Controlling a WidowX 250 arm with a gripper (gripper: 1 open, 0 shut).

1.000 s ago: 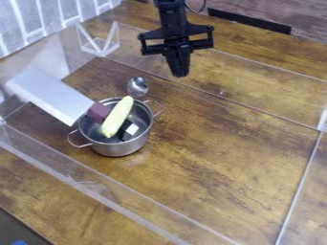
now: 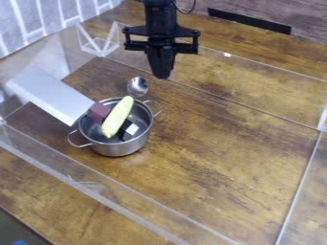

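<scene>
My black gripper (image 2: 161, 67) hangs over the back middle of the wooden table (image 2: 230, 163), shut, with nothing visible between its fingers. In front of it and to the left, a steel pot (image 2: 120, 144) holds a yellow corn cob (image 2: 117, 116), a small white piece and part of a cleaver with a pale blade (image 2: 49, 90) and dark red handle, which leans out to the left. A spoon (image 2: 137, 85) lies just behind the pot.
Clear plastic walls border the work area on the left, back and right. The middle and right of the table are free.
My gripper has moved slightly left from where it was a second ago and turned a little. The pot and the other things stay in place.
</scene>
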